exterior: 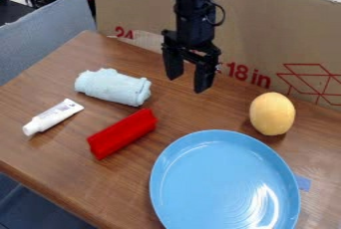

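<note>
My black gripper (188, 71) hangs in the upper middle, above the back of the wooden table, with its fingers spread open and nothing between them. Below it to the left lie a folded pale blue cloth (114, 87), a white tube (52, 116) and a red cylinder (122, 133). A yellow egg-shaped object (272, 114) rests at the right, behind a large round blue plate (224, 181) at the front right.
A cardboard box (280, 34) stands along the back of the table. A grey padded surface (40, 44) borders the left. The middle of the table below my gripper is clear.
</note>
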